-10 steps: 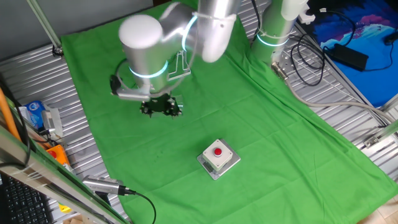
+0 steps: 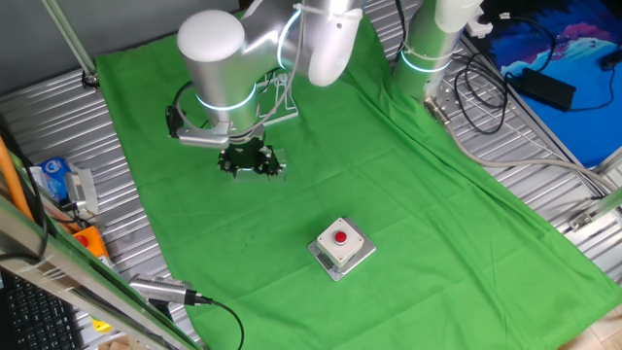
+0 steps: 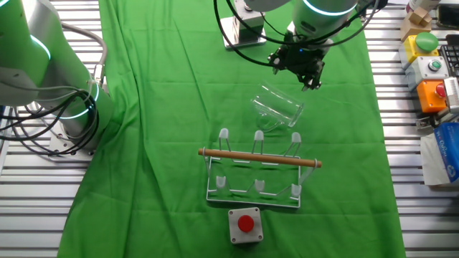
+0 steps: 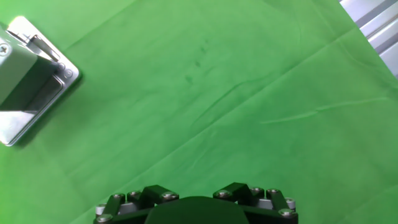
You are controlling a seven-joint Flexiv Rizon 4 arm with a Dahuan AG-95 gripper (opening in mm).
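A clear glass mug (image 3: pixel 287 109) appears to lie on its side on the green cloth, its handle toward the rack in exterior view 2. Only a faint part of the glass (image 2: pixel 279 167) shows beside my gripper (image 2: pixel 250 169) in exterior view 1. My black gripper (image 3: pixel 295 72) stands open, close to the mug on the side away from the rack. Its fingers (image 4: pixel 163 194) are spread at the bottom of the wrist view, with nothing visible between them. No mug shows in that view.
A white rack (image 3: pixel 252 203) with a wooden bar (image 3: pixel 259 156) stands near the mug. One red-button box (image 3: pixel 245 226) sits beyond the rack; another button box (image 2: pixel 340 240) rests on a metal plate. Open cloth lies around them.
Since a second ago the arm has shifted slightly left in exterior view 1, and the gripper has moved a little. Over the last second it has hardly moved.
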